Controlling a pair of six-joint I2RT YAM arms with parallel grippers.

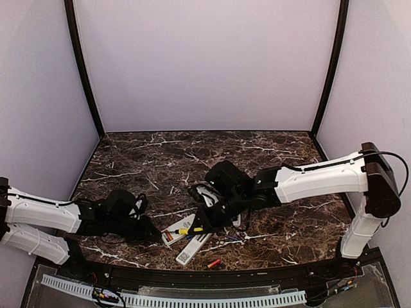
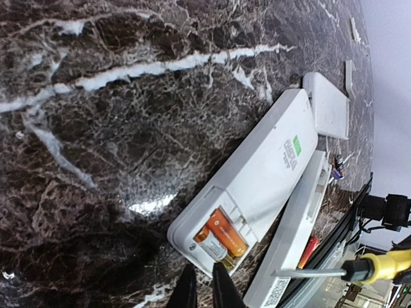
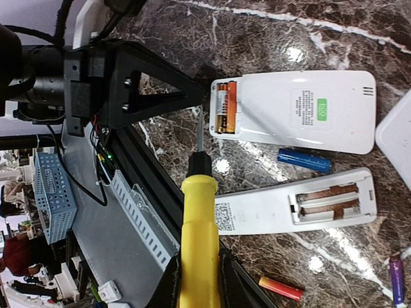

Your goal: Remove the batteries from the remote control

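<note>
A white remote (image 2: 266,167) lies with its battery compartment open, holding two cells, an orange battery (image 3: 231,108) and a second one beside it. My left gripper is at that compartment's end; its opening is unclear in the views. My right gripper (image 1: 200,221) is shut on a yellow-handled screwdriver (image 3: 199,237), whose metal shaft points toward the left gripper, near the compartment. A second remote (image 3: 257,212) lies alongside with an empty compartment. A blue battery (image 3: 303,160) lies between the remotes.
A red battery (image 3: 280,287) and a purple battery (image 3: 397,279) lie loose on the dark marble table. A white cover (image 2: 327,109) sits beyond the first remote. The table's front rail (image 1: 160,271) is close by; the back of the table is clear.
</note>
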